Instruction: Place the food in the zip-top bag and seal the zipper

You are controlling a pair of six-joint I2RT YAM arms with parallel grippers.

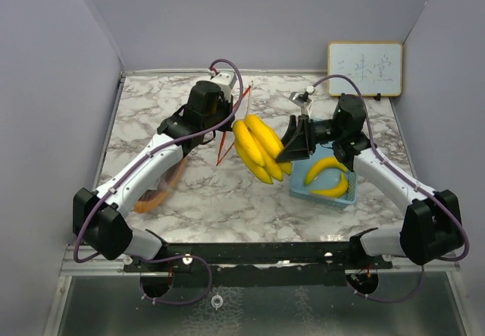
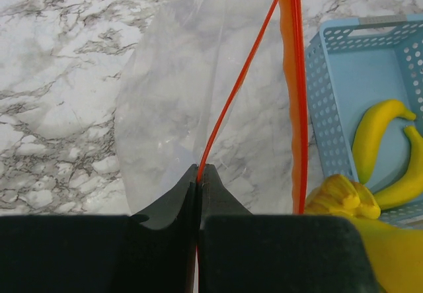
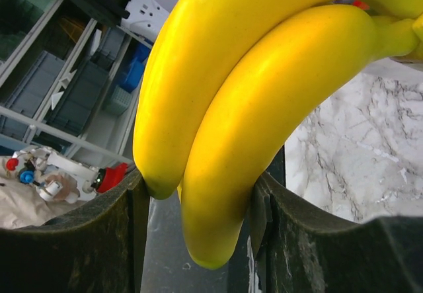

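Note:
A clear bag (image 2: pixel 178 75) with an orange-red zipper edge (image 2: pixel 299 108) stands with its mouth parted in the left wrist view. My left gripper is shut on one side of that edge, the thin strip running between its fingertips. My right gripper is closed around the tips of a bunch of yellow bananas (image 3: pixel 264 88), which hangs above the table. From above, the bunch (image 1: pixel 259 148) is just right of the bag's opening (image 1: pixel 222 150), partly covering it. Whether any banana is inside the bag's mouth cannot be told.
A blue basket (image 1: pixel 297 188) at the right holds two loose bananas (image 1: pixel 326 168). Another orange-edged bag (image 1: pixel 161 188) lies under the left arm. A whiteboard (image 1: pixel 365 67) rests at the back right. The marble table's front middle is clear.

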